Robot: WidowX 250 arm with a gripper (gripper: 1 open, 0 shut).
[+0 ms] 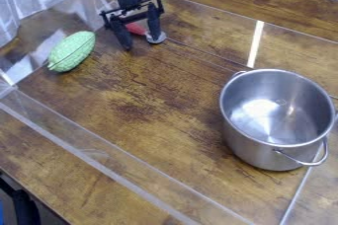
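My black gripper (136, 28) reaches down from the top of the view to the back left of the wooden table, over a small red object (137, 29) with a pale grey end at the right. The fingers straddle or cover part of it; whether they grip it is too small to tell. A pale green oblong object (71, 51) lies left of the gripper, apart from it. A large steel pot (275, 120) stands at the right.
The middle and front of the wooden table (152, 120) are clear. Clear and silvery strips run along the left and front edges. The back right of the table is bare.
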